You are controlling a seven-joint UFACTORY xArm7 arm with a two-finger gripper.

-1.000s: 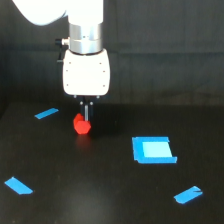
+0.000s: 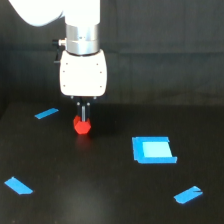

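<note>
A small red block (image 2: 82,127) with angular sides is on the dark table, left of the middle. My gripper (image 2: 83,117) points straight down, with its fingertips at the block's upper part. The fingers look narrow and dark here. Whether they touch the block, and whether they are open or shut, is too small to make out.
On the right lies a pale square (image 2: 156,149) framed in blue tape. Blue tape strips mark the table at the back left (image 2: 47,113), front left (image 2: 18,186) and front right (image 2: 188,195). The front middle of the table is clear.
My gripper has shifted slightly left and its fingers now line up with the red block. The block's outline looks a little different, as if turned. The tape marks are unchanged.
</note>
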